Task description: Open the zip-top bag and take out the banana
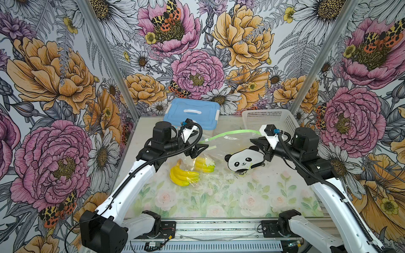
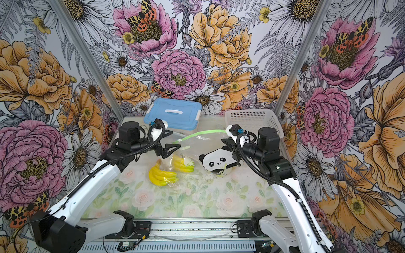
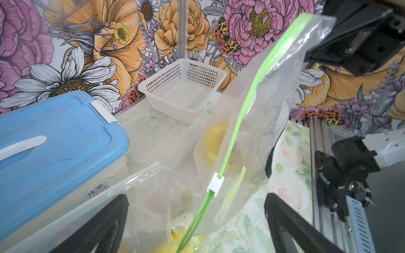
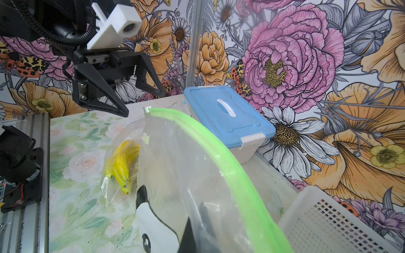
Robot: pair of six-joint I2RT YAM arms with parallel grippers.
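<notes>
A clear zip top bag with a panda print (image 1: 245, 160) is held up on its right side by my right gripper (image 1: 259, 144), shut on it. Its green zip strip (image 4: 227, 162) runs along the top, and the white slider (image 3: 215, 183) sits at the end towards my left arm. My left gripper stands open near that end, the strip passing between its fingers without being gripped. Yellow bananas (image 1: 180, 175) lie at the table's left middle under crinkled clear plastic. A second yellow bunch (image 1: 204, 164) is beside them, also behind plastic; which bag holds each, I cannot tell.
A blue-lidded box (image 1: 192, 113) stands at the back left. The white perforated basket (image 1: 270, 116) is at the back right, close behind my right gripper. Another clear bag (image 3: 139, 189) lies below my left gripper. The table's front (image 1: 219, 202) is clear.
</notes>
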